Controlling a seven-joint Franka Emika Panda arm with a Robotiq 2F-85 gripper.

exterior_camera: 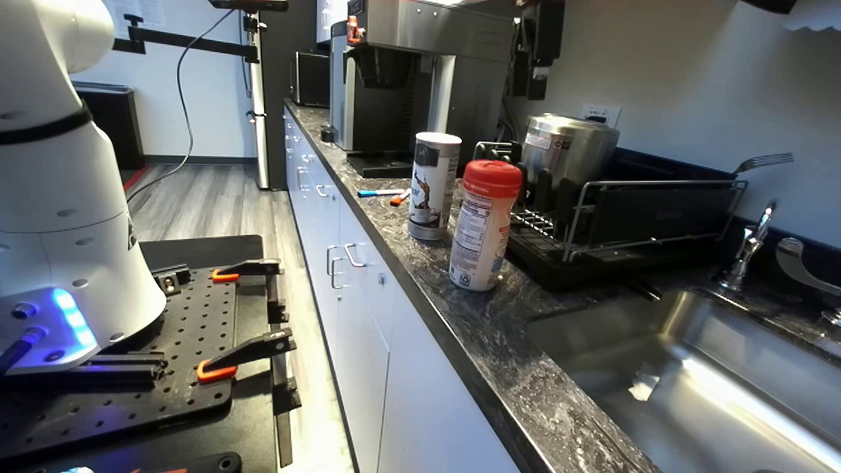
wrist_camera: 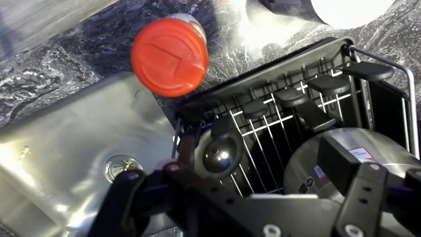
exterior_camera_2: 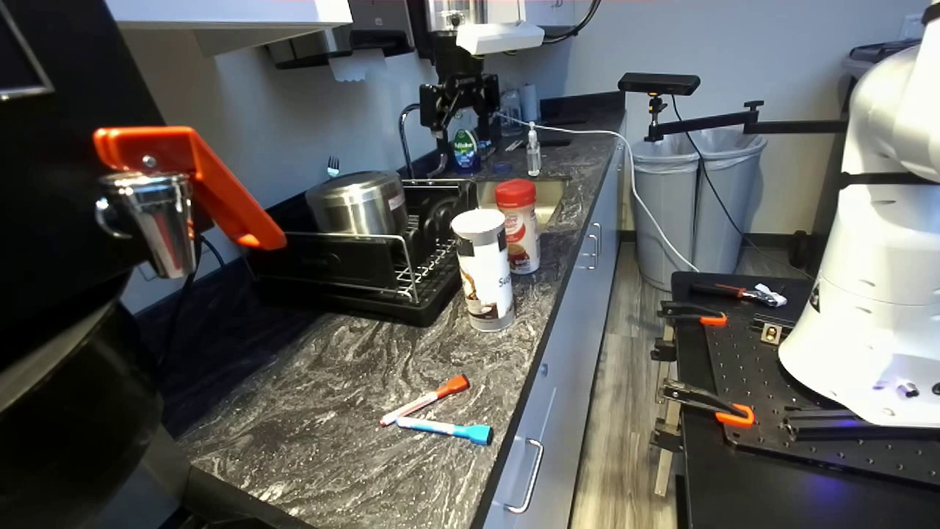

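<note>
My gripper (exterior_camera_2: 463,141) hangs above the dish rack, its fingers spread with nothing between them. In the wrist view the right finger (wrist_camera: 338,165) overlaps the steel pot (wrist_camera: 363,144). A single finger (exterior_camera: 538,83) shows at the top of exterior view 1, behind the rack. On the counter stand a canister with a red lid (exterior_camera: 485,228) and a taller white-topped canister (exterior_camera: 433,185), both upright and clear of the gripper. Two markers, one with a red cap (exterior_camera_2: 427,401) and one with a blue cap (exterior_camera_2: 445,429), lie on the counter.
The black dish rack (exterior_camera_2: 352,269) holds the pot and dark items. A fork (exterior_camera: 765,162) sticks up at its far corner. Beside it is the steel sink (wrist_camera: 98,118) with a faucet (exterior_camera: 745,248). A coffee machine (exterior_camera: 433,39) stands farther along the counter.
</note>
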